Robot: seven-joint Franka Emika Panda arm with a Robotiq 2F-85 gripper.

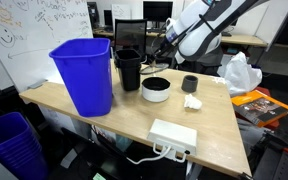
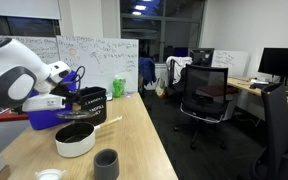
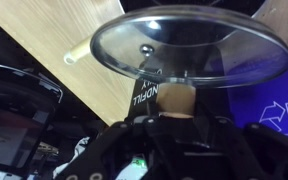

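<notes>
A clear glass lid with a metal rim fills the upper part of the wrist view. My gripper is shut on the lid's tan knob. In exterior view 2 the lid hangs above the white pot, apart from it and roughly level. The pot stands uncovered on the table, its dark inside showing in exterior view 1. Its light handle points away toward the back. The fingertips are small and partly hidden in both exterior views.
A black bin marked landfill stands close behind the pot, with a tall blue bin beside it. A dark cup, a crumpled white item and a white power box sit on the table. The front right is clear.
</notes>
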